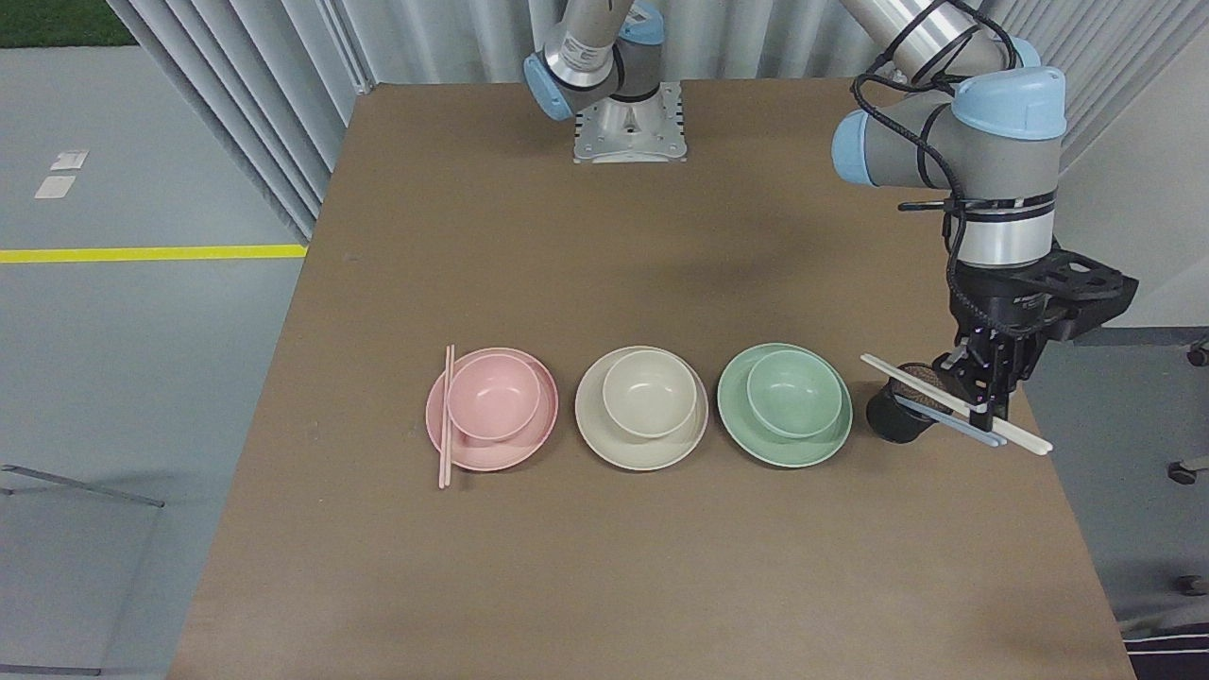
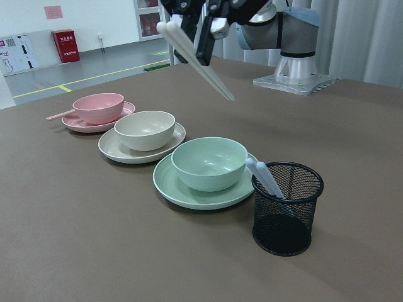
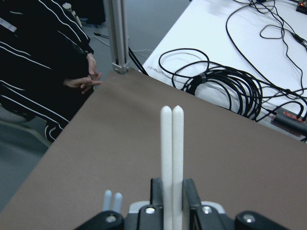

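My gripper [image 1: 981, 397] is shut on a pair of white chopsticks [image 3: 171, 143], held above the black mesh holder [image 2: 283, 223] at the right; in the front view they slant across it. Pale blue chopsticks [image 2: 264, 176] stand leaning in the holder. Left of it are the green bowl [image 1: 793, 391] on its plate, the cream bowl [image 1: 649, 391] on its plate, and the pink bowl [image 1: 494, 397] on its plate with pink chopsticks [image 1: 447, 453] along the plate's left side.
The brown table [image 1: 623, 567] is clear in front and behind the dishes. My own arm's base [image 1: 629, 136] stands at the back. The wrist view shows a coil of black cables [image 3: 225, 81] on a white table and a person beyond the table edge.
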